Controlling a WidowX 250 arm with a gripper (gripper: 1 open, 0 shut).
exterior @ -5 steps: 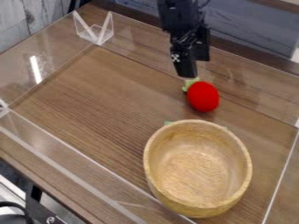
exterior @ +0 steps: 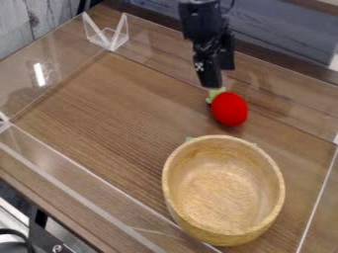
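My black gripper (exterior: 211,63) hangs at the top centre of the camera view, open, above and behind a red object (exterior: 230,109) on the wooden table (exterior: 93,128). A pale green piece, partly hidden, shows just behind the red object. A large empty beige bowl (exterior: 222,189) sits at the front right, with small green bits at its back rim.
A clear plastic stand (exterior: 106,30) is at the back left. The left and middle of the table are bare. Table edges show at the back and lower left, with a dark cable beyond the lower-left edge.
The gripper has shifted slightly at the back, near the red object. The red object and the bowl have not visibly moved.
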